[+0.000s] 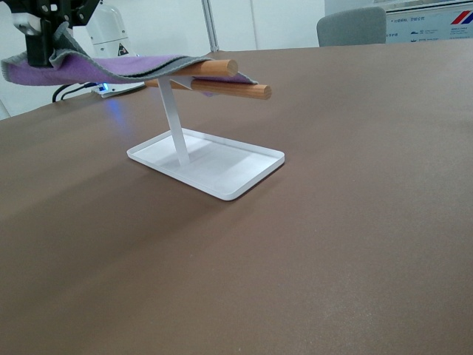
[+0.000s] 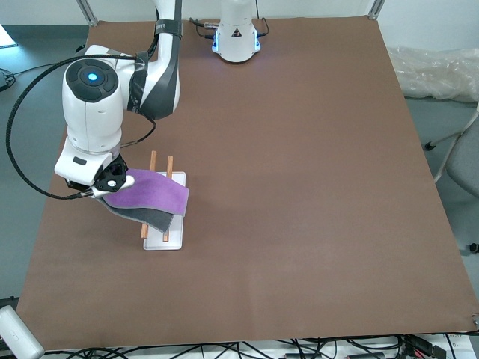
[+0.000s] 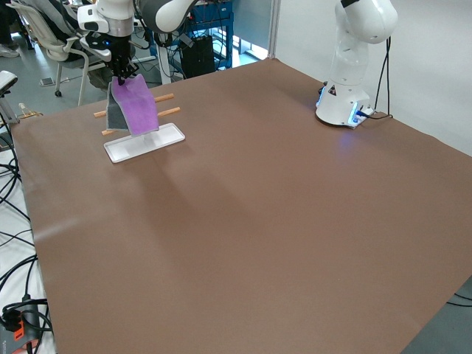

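A purple and grey cloth (image 2: 150,193) (image 1: 111,68) (image 3: 136,103) lies draped across two wooden bars (image 2: 169,166) (image 1: 236,89) (image 3: 168,112) of a white stand, whose rectangular base (image 2: 177,239) (image 1: 222,177) (image 3: 147,145) rests on the brown table (image 2: 299,187). The black gripper (image 1: 41,48) (image 3: 124,70) is at one end of the cloth, seen in the top view with fabric bunched at its fingers, apparently shut on it. In the left view the fingers are hidden by the arm's white wrist.
The arm's white base (image 2: 236,41) (image 3: 346,88) stands at the table's far side. Cables run along one edge (image 3: 18,280). The table is wide and clear around the stand.
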